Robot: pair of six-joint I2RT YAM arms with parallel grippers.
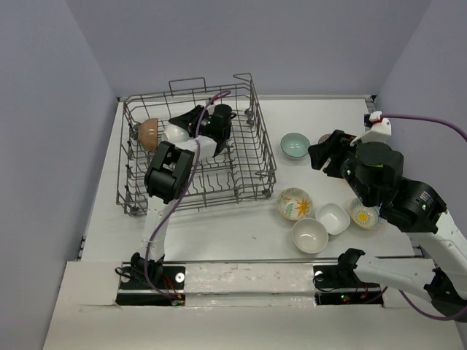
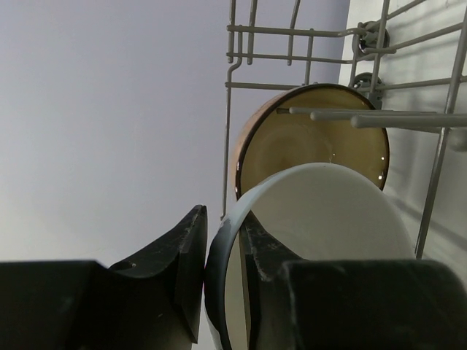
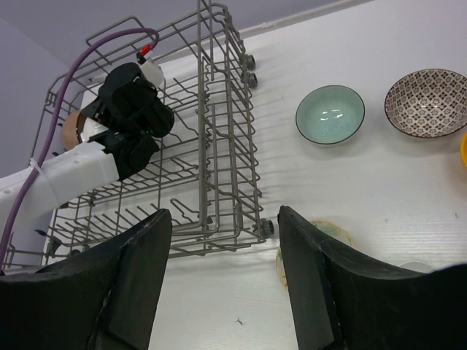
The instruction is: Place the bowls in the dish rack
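Observation:
In the left wrist view my left gripper is shut on the rim of a white bowl [image 2: 328, 211]. That bowl stands tilted on edge inside the dish rack [image 1: 237, 186], mostly hidden from above by the left arm. Right behind it, at the rack's left end, a brown bowl [image 2: 314, 135] stands on its side among the tines. My right gripper hangs open and empty over the right part of the table. On the table are a green bowl [image 1: 295, 146], a flower-patterned bowl [image 1: 295, 204], a round white bowl [image 1: 310, 235] and a squarish white bowl [image 1: 334, 218].
A dotted bowl [image 3: 427, 102] lies right of the green one. Another patterned bowl [image 1: 364, 215], with a yellow centre, is partly under the right arm. The rack's right half holds no bowls. Bare table [image 1: 219, 237] lies in front of the rack.

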